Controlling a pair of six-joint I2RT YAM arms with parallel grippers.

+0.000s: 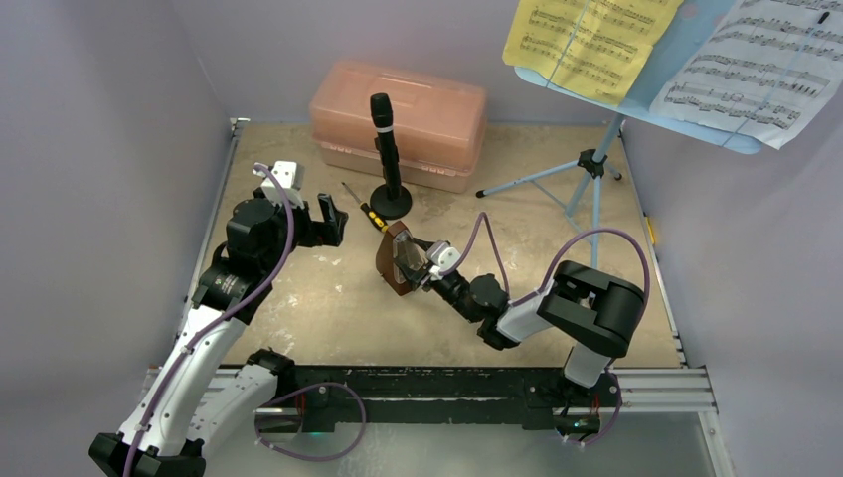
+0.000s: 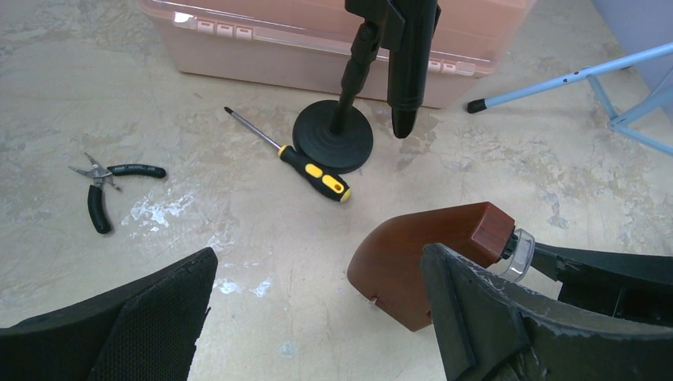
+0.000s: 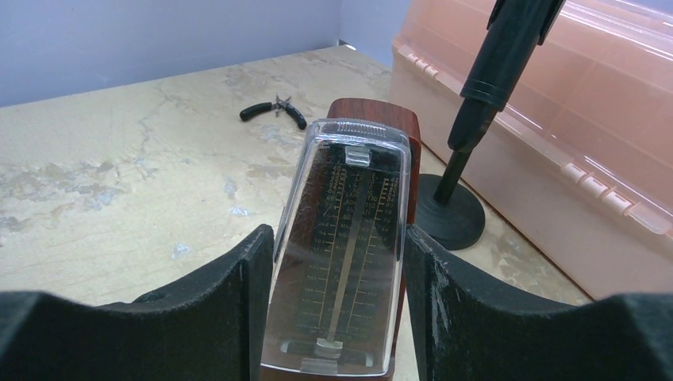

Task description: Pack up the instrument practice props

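Note:
A brown wooden metronome [image 1: 392, 262] stands in the middle of the table. Its clear front cover [image 3: 341, 254] faces my right gripper, whose fingers are shut on the cover's two sides; the scale and pendulum show through it. Left of the metronome, my left gripper [image 1: 332, 221] hovers open and empty. In the left wrist view its fingers [image 2: 151, 317] are wide apart, one of them hiding part of the metronome. A black microphone [image 1: 383, 111] on a round-based stand [image 2: 333, 135] rises behind. A screwdriver [image 2: 305, 167] with a yellow-black handle lies beside that base.
Against the back wall sits a closed pink storage box [image 1: 398, 114]. Black-handled pliers [image 2: 107, 181] lie on the left of the table. A light blue music stand [image 1: 592, 169] with sheet music [image 1: 765, 65] occupies the back right. Bare tabletop [image 1: 318, 323] shows at the front.

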